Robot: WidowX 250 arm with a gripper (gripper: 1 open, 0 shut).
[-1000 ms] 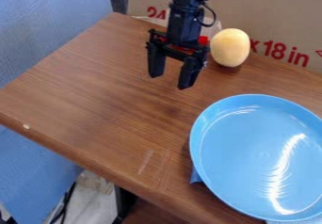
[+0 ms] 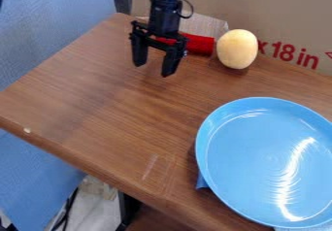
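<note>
The black gripper hangs over the back of the wooden table, its two fingers spread apart and pointing down with nothing seen between them. Just behind it lies a red object, partly hidden by the arm, with a pale item around it. A pale yellow egg-shaped object rests to the right of the red one.
A large light blue plate fills the front right of the table. Cardboard with red print stands along the back. The table's left and middle are clear, and blue material lies beyond the left edge.
The gripper has moved back and to the left, toward the far edge of the table. The plate and egg-shaped object have not visibly moved.
</note>
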